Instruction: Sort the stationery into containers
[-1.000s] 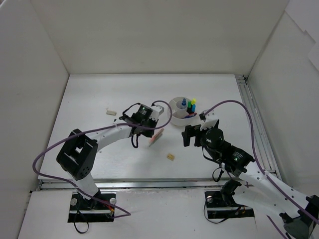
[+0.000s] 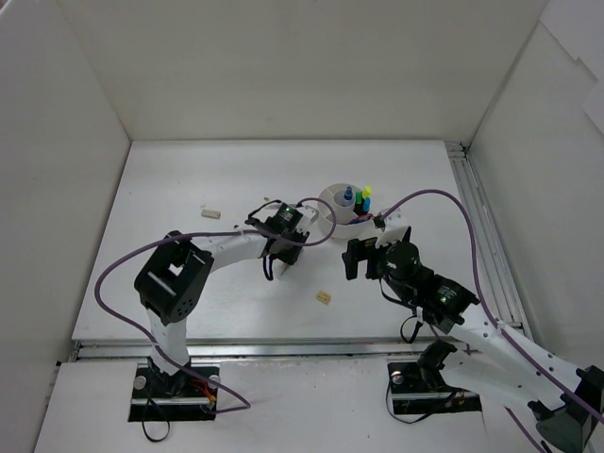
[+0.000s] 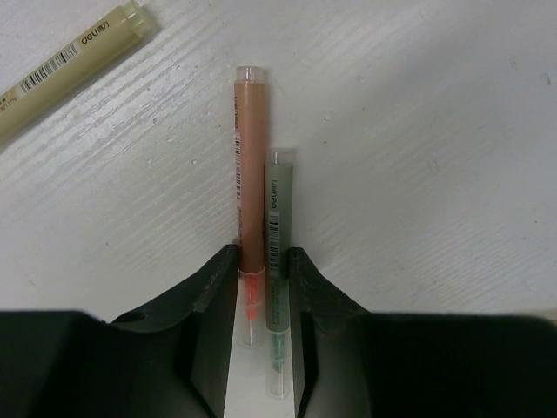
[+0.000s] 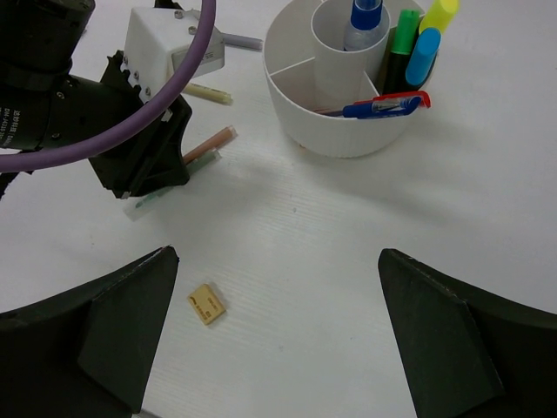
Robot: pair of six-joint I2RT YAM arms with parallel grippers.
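Observation:
My left gripper is down at a salmon pen (image 3: 251, 174) and a grey-green pen (image 3: 279, 209) lying side by side, its fingertips at their outer sides; whether it grips them I cannot tell. An olive pen (image 3: 70, 65) lies apart in the left wrist view. The white divided container (image 4: 339, 135) holds a blue bottle (image 4: 364, 26), markers and pens, right of the left arm in the right wrist view. My right gripper (image 2: 360, 257) hangs open and empty over the table.
A small yellow block (image 2: 323, 296) lies in front of the container. A pale piece (image 2: 211, 213) lies at the left. The back-left of the table is mostly clear; walls surround it.
My left gripper has moved toward the front and right, down over the salmon and grey-green pens. The right arm has barely moved.

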